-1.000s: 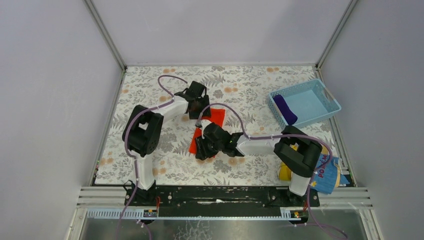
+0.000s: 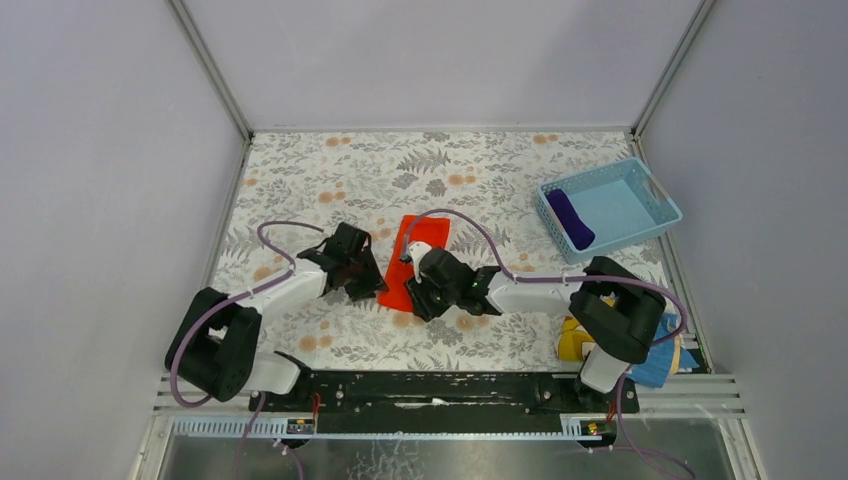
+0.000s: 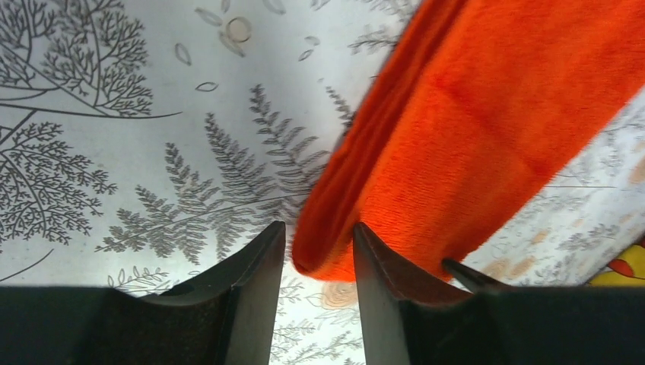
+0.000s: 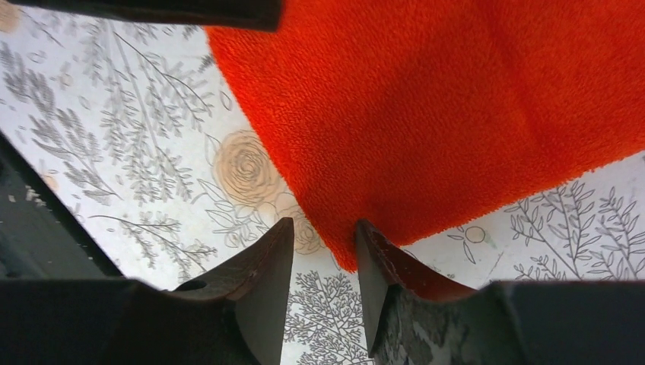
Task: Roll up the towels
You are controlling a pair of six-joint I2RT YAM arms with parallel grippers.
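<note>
A red towel (image 2: 432, 230) lies flat on the floral mat, its long left edge folded over in a narrow strip (image 3: 388, 129). My left gripper (image 2: 372, 288) is at the towel's near-left corner; in its wrist view the fingers (image 3: 248, 296) stand apart beside the folded end. My right gripper (image 2: 424, 306) is over the near-right corner, its fingers (image 4: 254, 296) apart around the towel's corner (image 4: 342, 243). The right arm hides part of the towel from above.
A blue basket (image 2: 625, 230) with a purple rolled cloth (image 2: 570, 218) sits at the back right. A yellow and blue bag (image 2: 655, 365) lies at the front right. The back and left of the mat are clear.
My left gripper has moved from the towel's back-left toward its near-left corner. The right gripper has shifted slightly right over the near end.
</note>
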